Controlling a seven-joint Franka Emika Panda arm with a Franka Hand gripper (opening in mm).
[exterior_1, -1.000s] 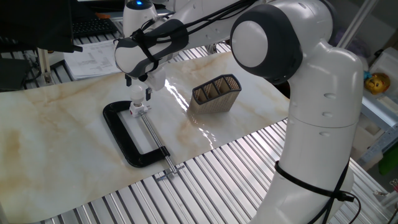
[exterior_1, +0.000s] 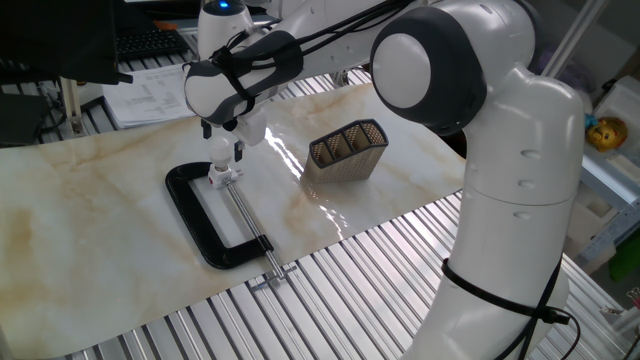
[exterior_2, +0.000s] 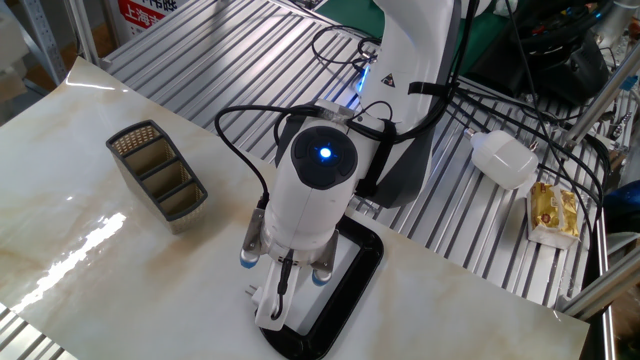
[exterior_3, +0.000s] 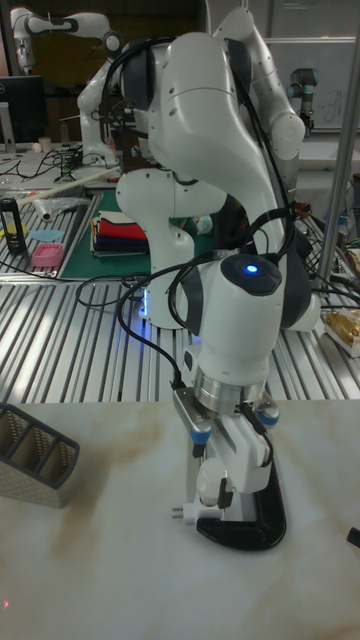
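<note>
A black C-clamp (exterior_1: 205, 228) with a silver screw (exterior_1: 246, 215) lies flat on the marbled board. My gripper (exterior_1: 222, 142) is pointed down over the clamp's far end, its dark fingertips visible on either side of a rounded white piece. Just beneath, a small white plug-like piece (exterior_3: 199, 513) rests by the clamp frame, two prongs showing on its left in exterior view 3. From above, in exterior view 2, the hand (exterior_2: 300, 230) covers part of the clamp. Whether the fingers press on the white piece is not clear.
A tan mesh organizer (exterior_1: 345, 155) with open compartments stands upright on the board, apart from the clamp. In exterior view 2, a white bulb-like object (exterior_2: 503, 160) and a gold-and-white box (exterior_2: 553, 215) sit on the slatted metal table. The board's left side is clear in exterior view 1.
</note>
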